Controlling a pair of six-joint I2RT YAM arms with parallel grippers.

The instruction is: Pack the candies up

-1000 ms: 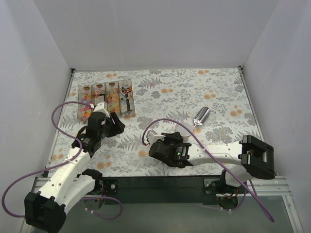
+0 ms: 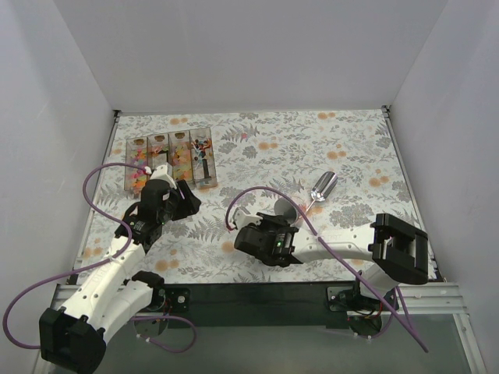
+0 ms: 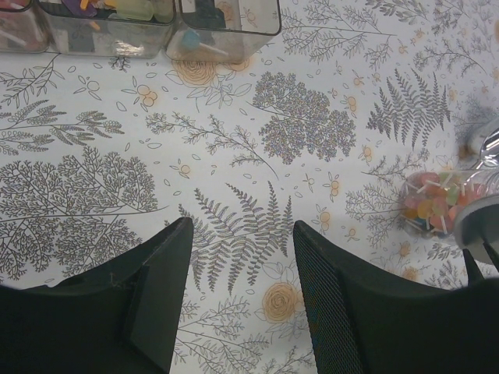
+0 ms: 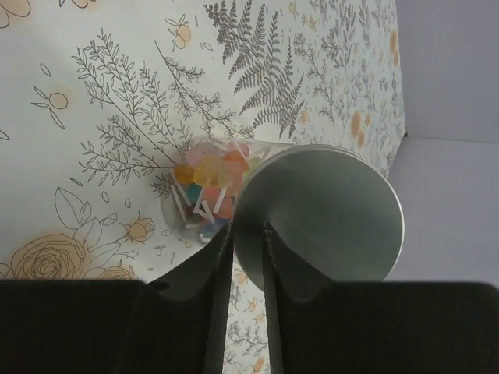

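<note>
My right gripper has its fingertips close together at the rim of a round grey lid (image 4: 320,218), tilted above a clear container of candies (image 4: 210,175); whether it grips the lid I cannot tell. The left wrist view also shows that candy container (image 3: 435,199) at the right edge. My left gripper stands open over bare tablecloth, nothing between its fingers. At the back left of the top view sit clear compartment boxes (image 2: 157,139) with colourful candies and other small items.
A metal scoop (image 2: 324,185) lies right of the lid. The back middle and right of the patterned table (image 2: 273,140) are clear, bordered by walls (image 2: 249,54).
The round lid has turned from a pale face to a darker, tilted one as my right arm moved slightly left. The left arm has not moved.
</note>
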